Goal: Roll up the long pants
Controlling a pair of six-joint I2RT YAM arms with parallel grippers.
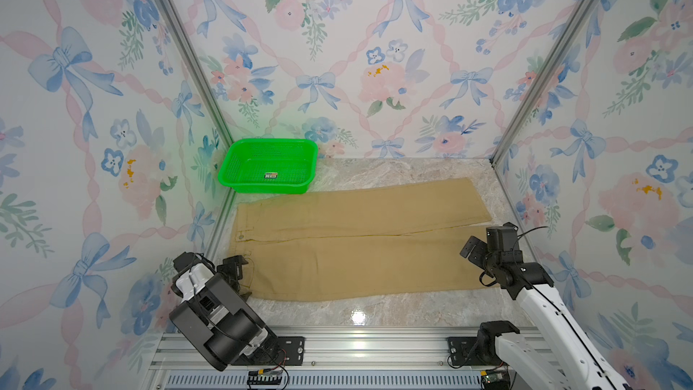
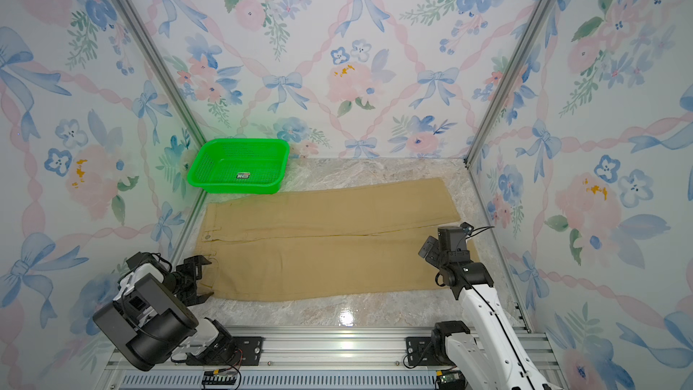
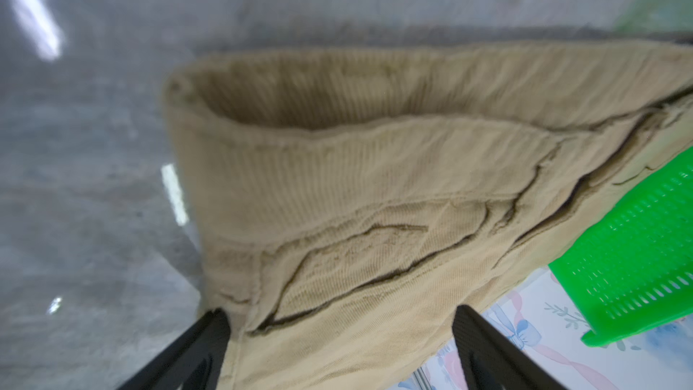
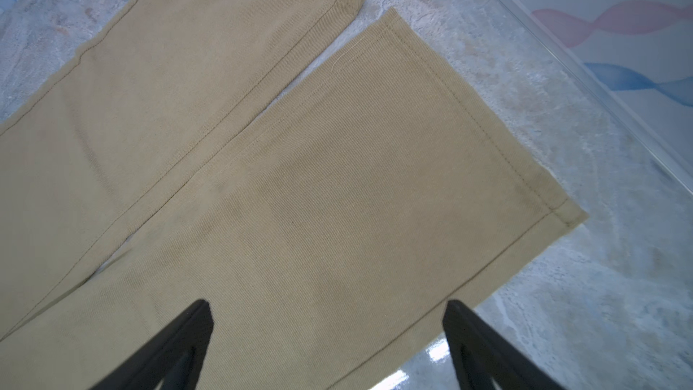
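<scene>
Tan long pants (image 1: 353, 267) lie flat across the table, legs side by side pointing right, waistband at the left end. My left gripper (image 1: 239, 276) is low at the near waistband corner; in the left wrist view the ribbed-looking waistband fabric (image 3: 375, 159) fills the space before its open fingers, nothing held. My right gripper (image 2: 431, 252) hangs open over the right end of the near leg; the right wrist view shows both leg hems (image 4: 469, 115) lying flat below it.
A green basket (image 1: 267, 169) stands at the back left. Bare marble table (image 1: 404, 310) shows along the front and back. Patterned walls enclose the back and both sides.
</scene>
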